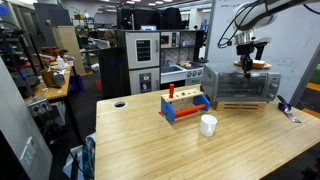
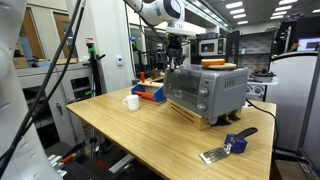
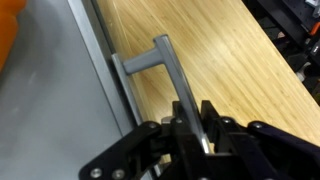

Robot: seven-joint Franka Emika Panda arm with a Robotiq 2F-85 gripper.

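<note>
A silver toaster oven (image 1: 250, 85) stands on a wooden support (image 2: 190, 115) at the right side of the table. Along its front runs a metal bar handle (image 3: 175, 68), seen close up in the wrist view. My gripper is shut on that handle near its free stretch, the dark fingers closing around the bar. From outside, the gripper (image 1: 247, 70) shows at the upper front of the oven. The oven's grey panel (image 3: 45, 100) fills the left of the wrist view. Whether the door is slightly open, I cannot tell.
Orange items on a board (image 2: 218, 66) rest on top of the oven. A white mug (image 1: 208, 125) and a blue and red rack (image 1: 185, 103) stand to the left. A spatula (image 2: 214, 155) and a blue block (image 2: 235, 145) lie near the oven. The front tabletop is largely clear.
</note>
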